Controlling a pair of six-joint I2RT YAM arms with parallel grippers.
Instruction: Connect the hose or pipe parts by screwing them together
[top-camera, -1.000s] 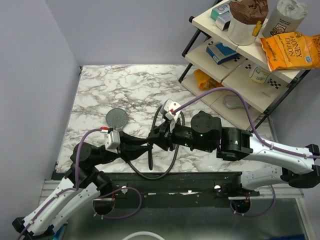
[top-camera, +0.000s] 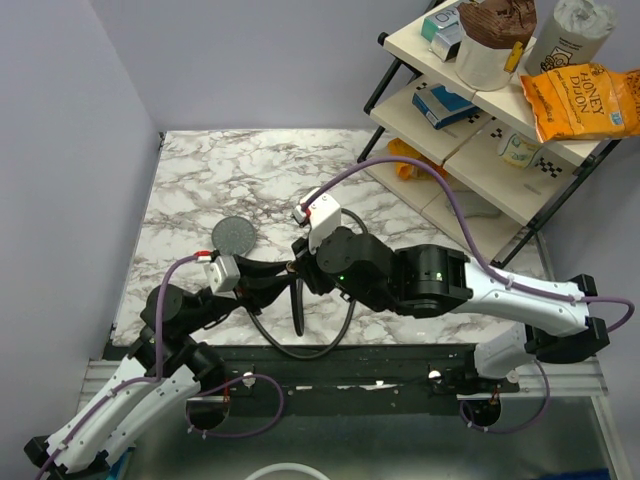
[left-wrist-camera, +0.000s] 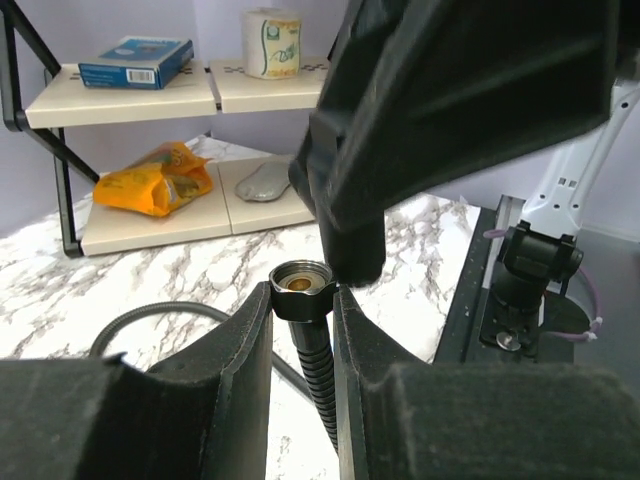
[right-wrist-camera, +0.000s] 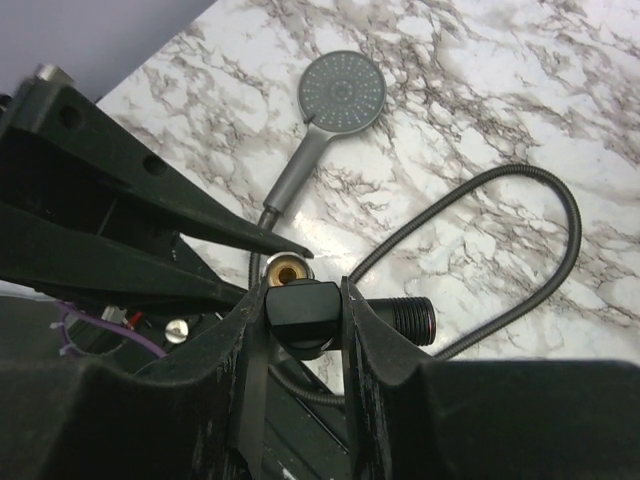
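Observation:
The two grippers meet over the counter's middle. In the left wrist view, the hose's metal end nut (left-wrist-camera: 303, 280) sits between my left gripper's (left-wrist-camera: 303, 297) fingertips, hose hanging below; whether they grip it tightly is unclear. My right gripper is shut on a dark threaded fitting (right-wrist-camera: 405, 320), with a brass-centred end (right-wrist-camera: 286, 270) just behind it, beside the left fingers. The grey shower head (right-wrist-camera: 340, 92) lies on the marble, its handle joined to a hose; the hose (right-wrist-camera: 540, 175) loops across the counter.
A three-tier shelf (top-camera: 470, 150) with boxes, bags and tubs stands at the back right. Walls border the back and left of the marble counter (top-camera: 210, 170); its back left is clear. The dark front edge (top-camera: 300, 365) runs below the arms.
My right arm has moved left and turned about the joining point over the last second. The left arm has shifted only slightly.

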